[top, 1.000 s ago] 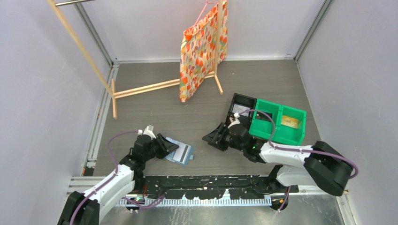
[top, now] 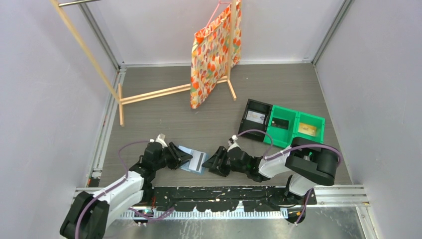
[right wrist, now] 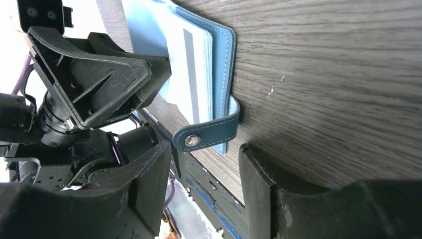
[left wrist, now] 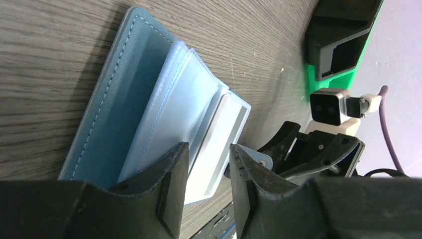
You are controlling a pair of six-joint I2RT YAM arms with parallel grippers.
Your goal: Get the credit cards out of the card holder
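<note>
The light-blue card holder lies spread open on the table between my two grippers. In the left wrist view its blue cover is folded back, and a whitish card shows in a sleeve. My left gripper is part open, its fingers on either side of the sleeve and card. The right gripper stands open at the strap with its metal snap; the strap's end reaches between the fingers, with a gap on the right side. Whether either finger touches is hard to tell.
At the right stand a black box holding a white card and a green two-part box holding a dark card and a yellow card. A wooden rack with patterned cloth stands behind.
My right gripper has come left and toward the front, from near the black box to the holder's right edge. The left gripper and the holder have shifted slightly right.
</note>
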